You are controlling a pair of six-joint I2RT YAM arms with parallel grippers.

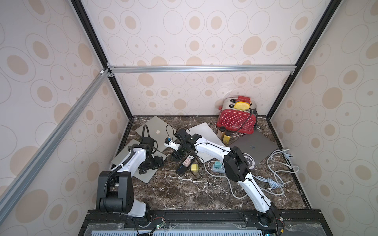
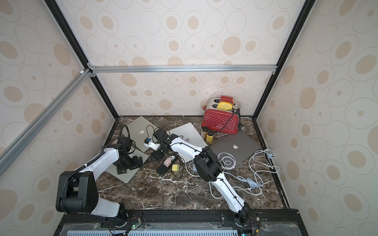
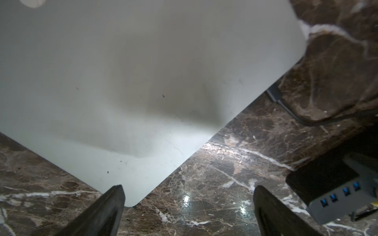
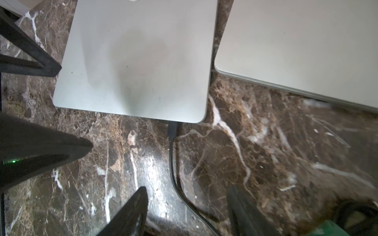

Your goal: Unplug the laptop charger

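A silver laptop (image 4: 133, 78) lies closed on the dark marble table at the left. From its edge sticks a black cable plug (image 4: 172, 130); the black cable (image 4: 172, 165) curves off below it. The same plug (image 3: 274, 93) shows at the laptop's right-hand edge in the left wrist view. My right gripper is open, its fingers apart on either side of the cable's line, short of the plug. Over the laptop's front corner my left gripper stands open, nothing between its fingers. Whether the plug is fully seated is hard to tell.
A black power strip (image 1: 182, 169) with a pink adapter (image 1: 188, 160) lies right of the laptop, beside a yellow adapter (image 1: 195, 168). Other closed laptops (image 1: 156, 129), a red toaster (image 1: 236, 120) and white cables (image 1: 275, 182) surround it. The front centre table is clear.
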